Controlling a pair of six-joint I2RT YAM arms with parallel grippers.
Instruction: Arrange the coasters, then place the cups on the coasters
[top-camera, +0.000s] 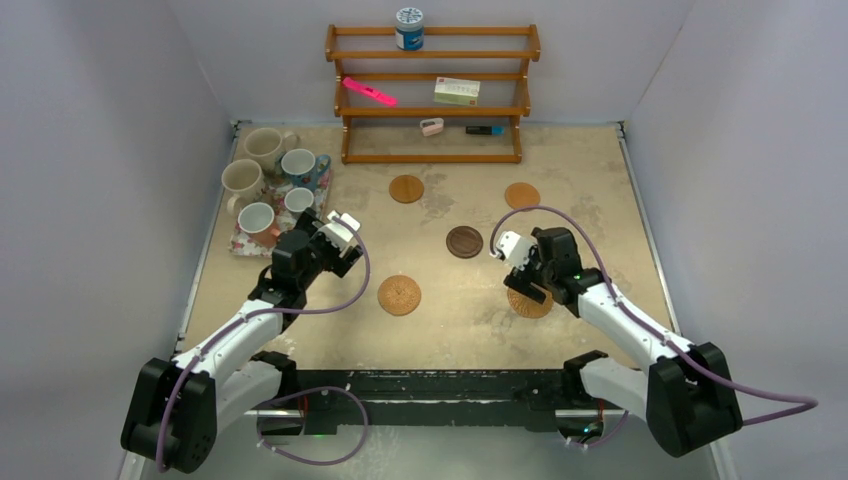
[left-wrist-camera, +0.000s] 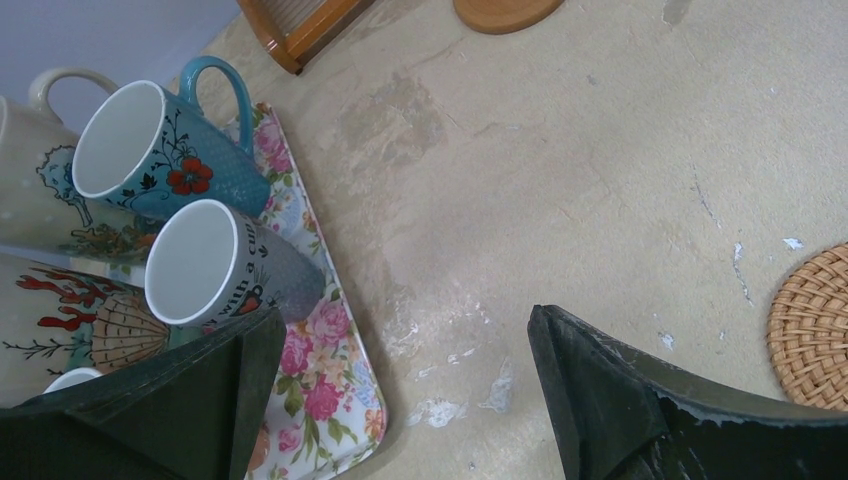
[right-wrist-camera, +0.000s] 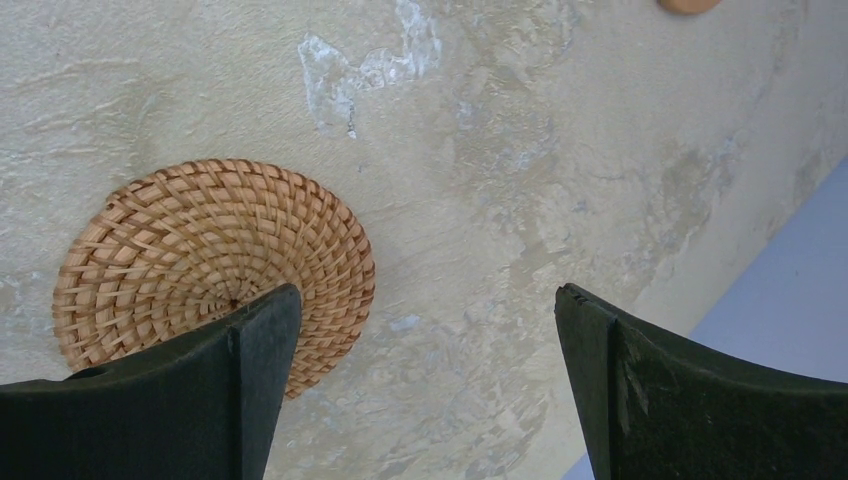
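Several cups stand crowded on a floral tray (left-wrist-camera: 355, 400) at the left: a small white-lined cup (left-wrist-camera: 290, 275), a blue cup with a red flower (left-wrist-camera: 225, 170), a salmon cup (top-camera: 258, 219) and two large cream mugs. My left gripper (top-camera: 329, 241) is open beside the tray, nothing between its fingers. In the right wrist view my right gripper is open, partly over a woven coaster. Its left finger (right-wrist-camera: 270, 330) overlaps a woven coaster (right-wrist-camera: 200, 240); whether it touches cannot be told. A second woven coaster (top-camera: 399, 295) lies between the arms.
Smooth round coasters lie farther back: a dark one (top-camera: 464, 242) and two brown ones (top-camera: 406, 189) (top-camera: 522, 196). A wooden rack (top-camera: 432, 158) with small items stands at the back wall. Much of the middle table is clear.
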